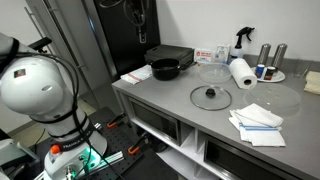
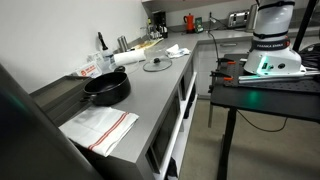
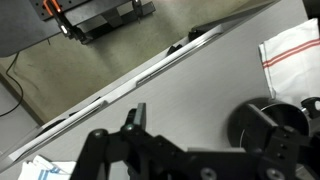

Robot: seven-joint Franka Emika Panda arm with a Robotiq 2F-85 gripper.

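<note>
High over the grey counter (image 3: pixel 195 85), my gripper is open, its fingers well apart and nothing visible between them. In exterior view 1 the arm's end is at the top left against a dark background. A black pot (image 1: pixel 166 69) stands uncovered near the counter's left end; the gripper partly covers it in the wrist view. Its likely glass lid (image 1: pixel 210 97) lies separately, further along the counter. A white towel with red stripes (image 2: pixel 101 128) lies beside the pot.
Folded white cloths (image 1: pixel 258 122) lie toward the counter's right front. Behind are a clear bowl (image 1: pixel 214 73), a paper roll (image 1: pixel 242 73) and several bottles and shakers. Bare counter separates the pot from the lid. Open shelves run below the front edge.
</note>
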